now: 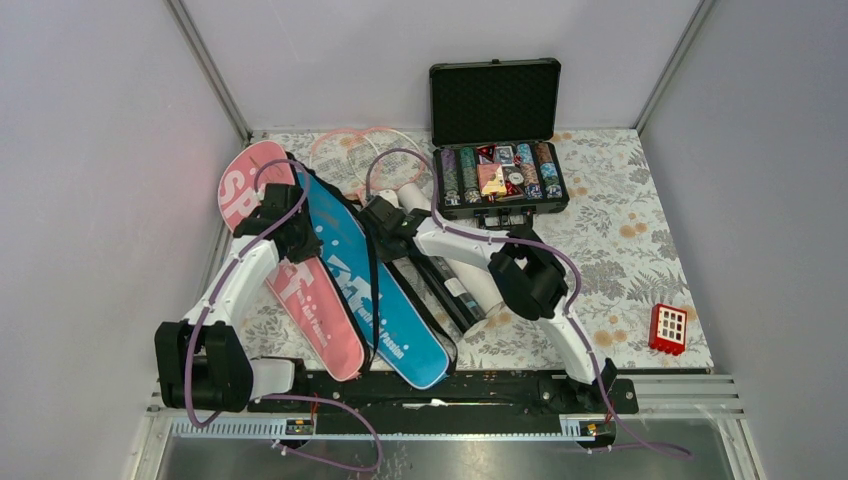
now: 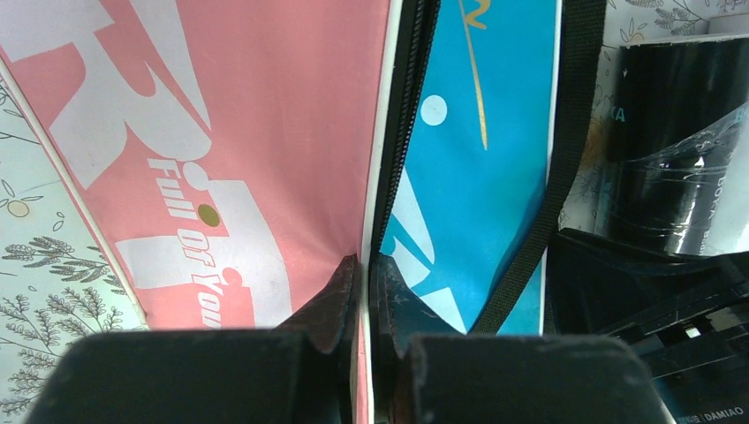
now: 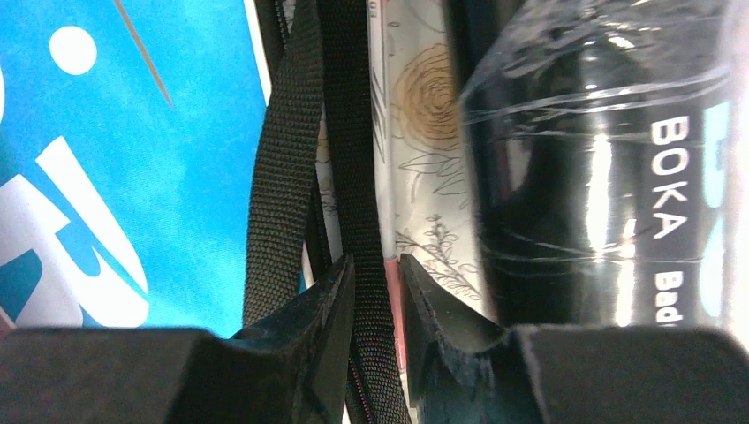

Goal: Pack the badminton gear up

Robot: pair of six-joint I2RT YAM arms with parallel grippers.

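A pink racket bag (image 1: 318,320) lies slanted at the left, partly over a blue racket bag (image 1: 415,350). My left gripper is shut on the pink bag's white-and-black side edge. Along the blue bag's right side runs a black strap (image 3: 349,159). My right gripper stands part open over it, the strap and a thin white-and-pink rod (image 3: 383,177) showing between its fingertips; whether they touch is unclear. Pink and white racket heads (image 1: 345,150) lie at the back. Black tube (image 1: 450,290) and white tube (image 1: 478,285) lie right of the blue bag.
An open black case (image 1: 550,205) of poker chips stands at the back, close to the tubes. A red box (image 1: 668,330) sits at the far right. Between them the patterned tabletop (image 1: 610,260) is free.
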